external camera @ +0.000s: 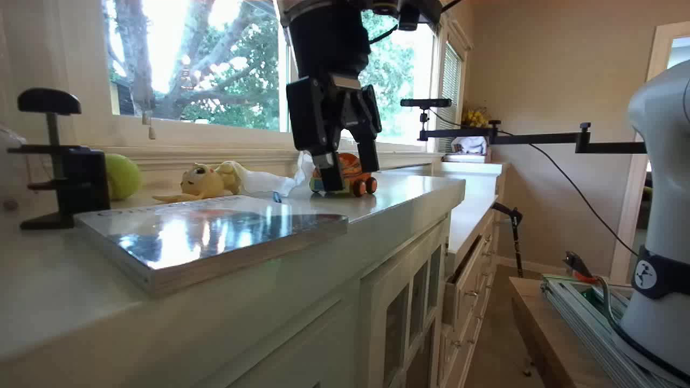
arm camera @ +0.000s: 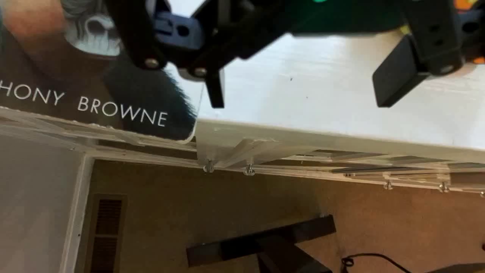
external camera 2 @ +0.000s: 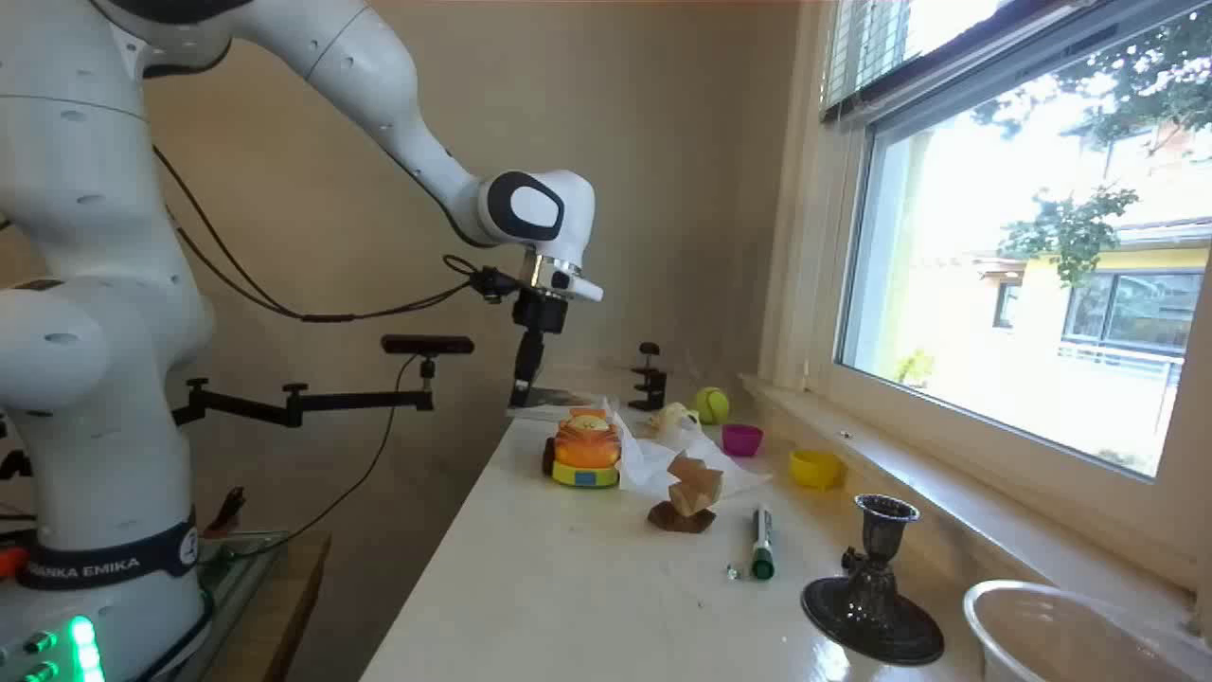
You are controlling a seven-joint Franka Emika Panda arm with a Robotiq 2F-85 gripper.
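Note:
My gripper is open, with only white countertop showing between its spread fingers in the wrist view. A book (arm camera: 136, 98) with a dark cover lies flat on the counter, close beside the left finger and reaching the front edge. In exterior view 1 the same glossy book (external camera: 213, 226) is nearer the camera than the gripper (external camera: 352, 178). Behind the fingers there stands an orange toy car (external camera: 349, 169), partly hidden by them. From exterior view 2 the orange toy car (external camera 2: 587, 447) is nearer that camera than the gripper (external camera 2: 520, 398).
To the right of the car lie white tissue (external camera 2: 642, 455), brown paper (external camera 2: 688, 494), a magenta cup (external camera 2: 741, 439), a yellow cup (external camera 2: 814, 467) and a green marker (external camera 2: 762, 546). A black candlestick (external camera 2: 875, 608) stands near the window. A black clamp (external camera: 58, 168) rises behind the book. The near-left counter is clear.

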